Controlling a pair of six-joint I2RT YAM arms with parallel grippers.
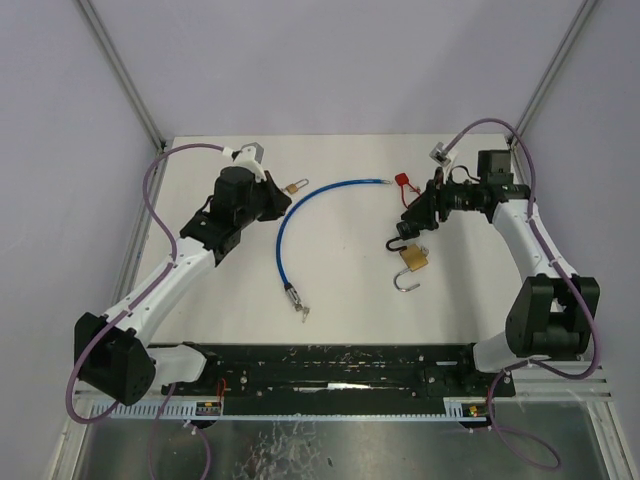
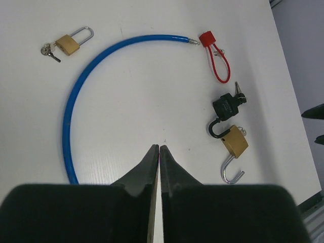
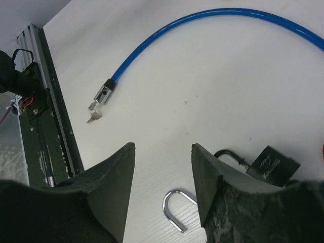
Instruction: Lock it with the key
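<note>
My left gripper (image 1: 276, 200) is shut with nothing between its fingers, over the board's left. A brass padlock (image 2: 67, 44) with small keys (image 2: 49, 53) lies there. My right gripper (image 1: 425, 208) hangs open over a black padlock (image 2: 225, 107), which has a key upright in its cylinder. A brass padlock (image 2: 235, 142) with its shackle (image 3: 169, 207) swung open lies just below it. A red cable padlock (image 2: 207, 39) lies at the back.
A blue cable lock (image 1: 340, 184) with keys in one end curves across the middle of the white board (image 1: 340, 270). The board's centre is otherwise clear.
</note>
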